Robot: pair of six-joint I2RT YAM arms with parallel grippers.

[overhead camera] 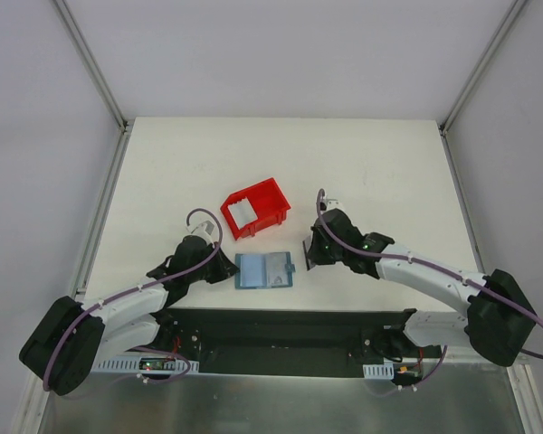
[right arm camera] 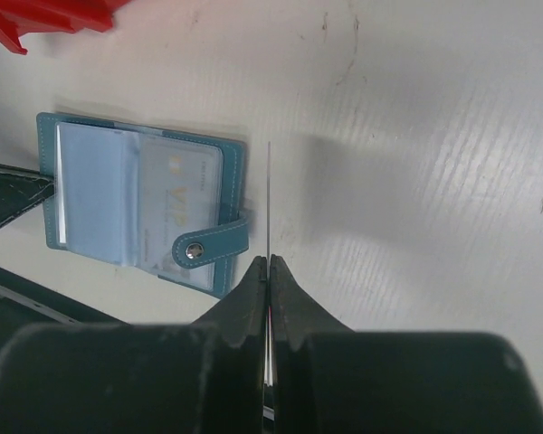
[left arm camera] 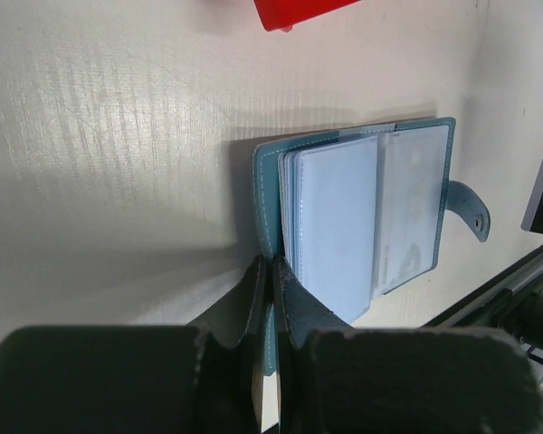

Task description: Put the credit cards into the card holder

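The teal card holder (overhead camera: 264, 270) lies unfolded at the table's front, pale sleeve pages (left arm camera: 339, 217) on its left half and a clear pocket with a card (right arm camera: 178, 199) on its right. At its left edge my left gripper is shut with the thin cover edge between its fingers. To the right of the holder, my right gripper is shut on a thin card (right arm camera: 269, 199), seen edge-on and standing upright. The card (overhead camera: 307, 255) is apart from the holder in the top view.
A red box (overhead camera: 270, 201) with a white stack of cards (overhead camera: 242, 213) stands behind the holder. The holder's strap (right arm camera: 213, 244) with its snap sticks out on the right. The table's back and right are clear.
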